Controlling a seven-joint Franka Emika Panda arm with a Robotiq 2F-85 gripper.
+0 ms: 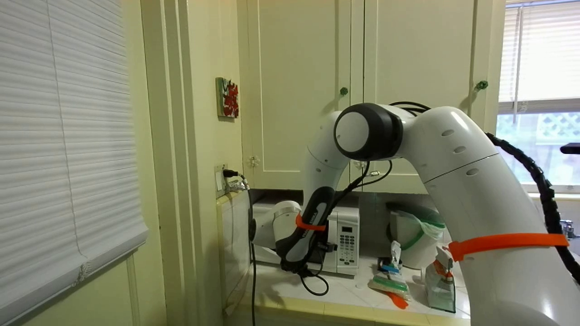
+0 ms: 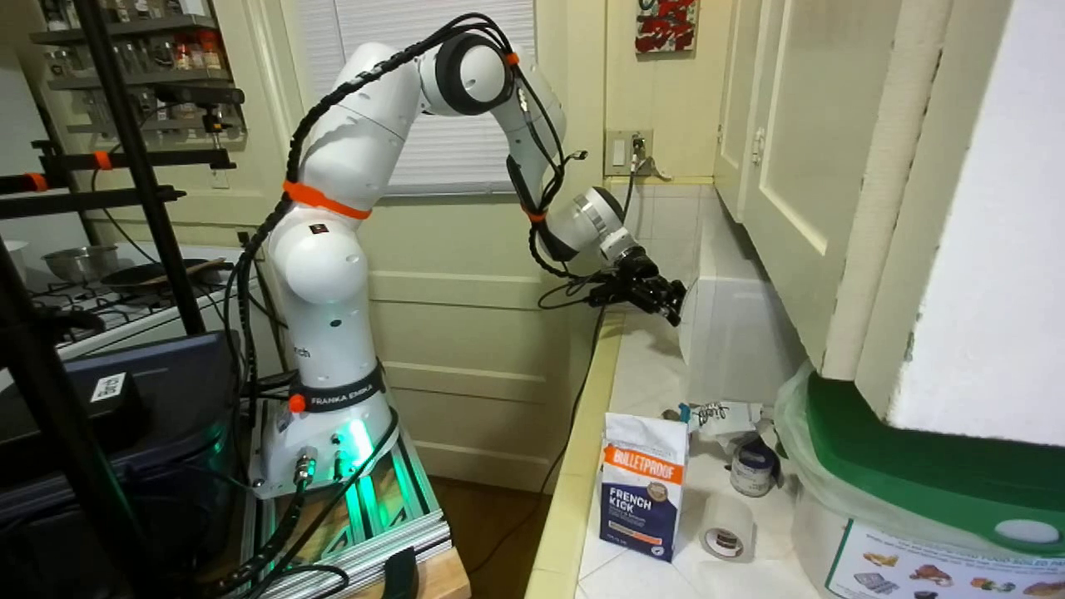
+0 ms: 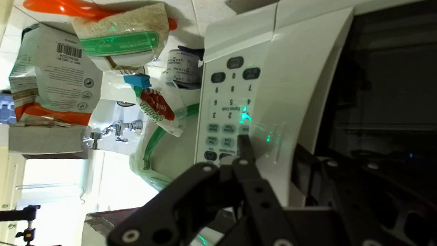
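Note:
The white microwave (image 1: 346,244) stands on the counter, its front partly hidden by the arm in exterior view 1. In the wrist view its keypad (image 3: 230,110) lies to the left and the dark door window (image 3: 381,82) to the right. My gripper is shut on the white door handle (image 3: 280,135), with one fingertip on each side of that raised strip. From exterior view 2 the gripper (image 2: 679,301) reaches the microwave's front, where the contact is too small to make out. No opening of the door shows clearly.
Right of the microwave are a coffee bag (image 2: 641,489), a rice bag (image 3: 123,37), an orange spoon (image 1: 398,300), a paper roll (image 2: 726,527) and a green-lidded bin (image 2: 938,459). Cabinets (image 1: 304,92) hang above.

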